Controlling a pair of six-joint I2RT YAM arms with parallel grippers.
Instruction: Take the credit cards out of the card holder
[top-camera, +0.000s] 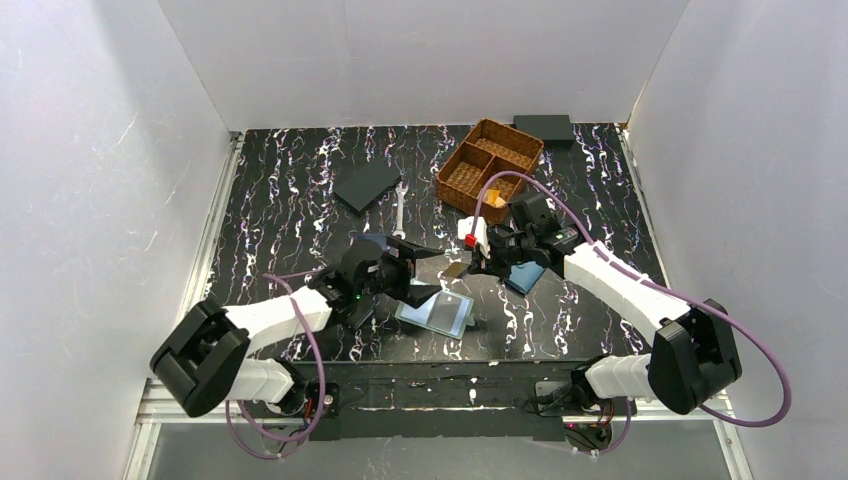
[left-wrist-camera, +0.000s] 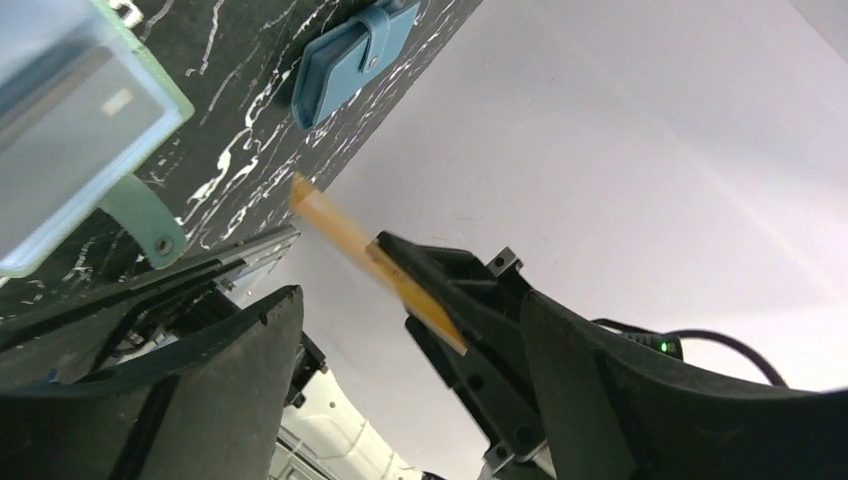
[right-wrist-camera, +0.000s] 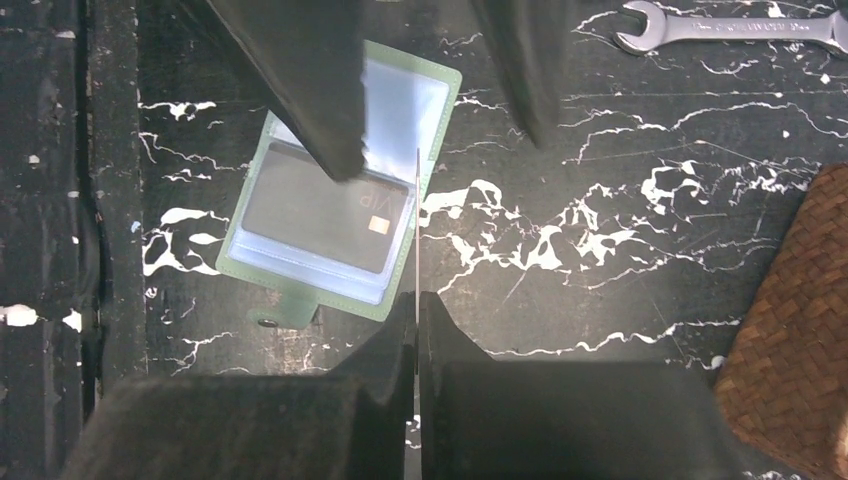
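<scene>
An open green card holder (top-camera: 430, 312) with clear sleeves lies at the table's front middle; a dark card (right-wrist-camera: 320, 205) marked VIP sits in its lower sleeve. My right gripper is shut on a gold card, held raised above the holder, edge-on in the right wrist view. My left gripper (top-camera: 432, 272) stands part open beside it, its fingers either side of the card's line in the left wrist view, with the card's near end between them.
Blue closed card holder (top-camera: 525, 278) lies to the right, a wicker basket (top-camera: 470, 165) at the back, a wrench (top-camera: 400, 210) and dark block (top-camera: 367, 183) back left. Another dark block (top-camera: 543, 126) lies back right.
</scene>
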